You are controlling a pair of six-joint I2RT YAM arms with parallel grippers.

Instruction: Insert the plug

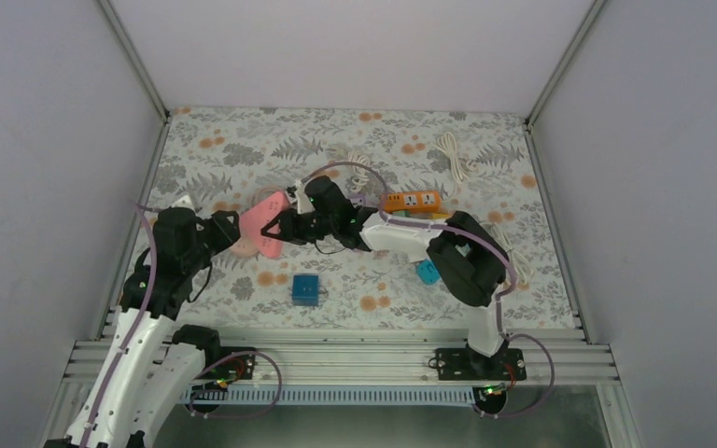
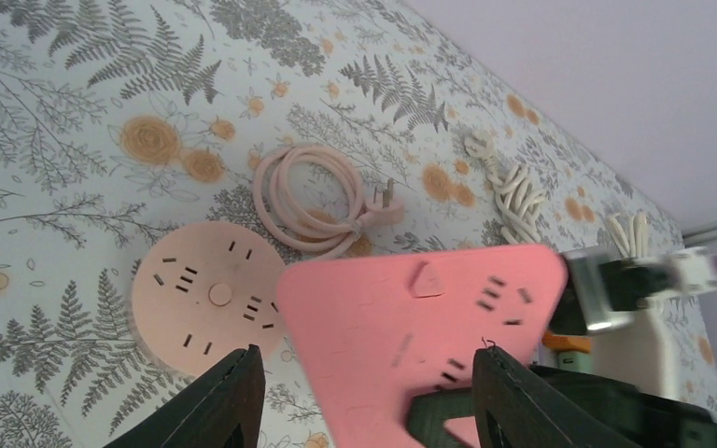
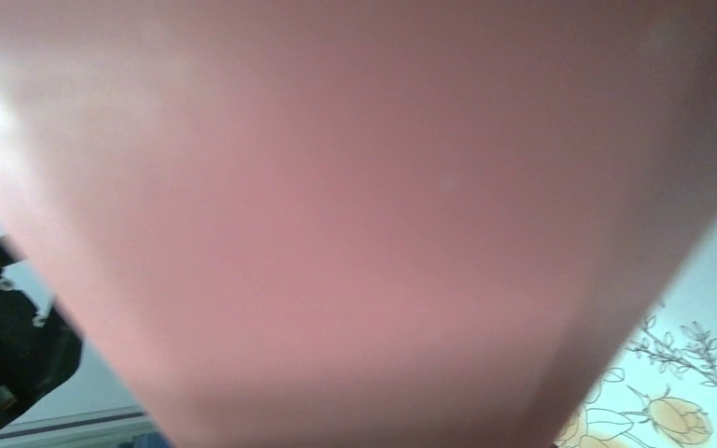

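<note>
A pink power strip [image 1: 267, 219] is held raised left of centre by my right gripper [image 1: 280, 224], which is shut on it; its pink body [image 3: 355, 233] fills the right wrist view, blurred. My left gripper faces this strip [image 2: 364, 327] from the left, its fingers apart with nothing seen held. Below lie a round pink socket [image 2: 210, 289] and a coiled pink cable with a plug [image 2: 383, 210].
Toward the back lie white cable coils [image 1: 453, 154]. An orange strip [image 1: 411, 201] sits right of centre, and a blue box [image 1: 305, 289] at the front middle. The front-left tabletop is mostly clear.
</note>
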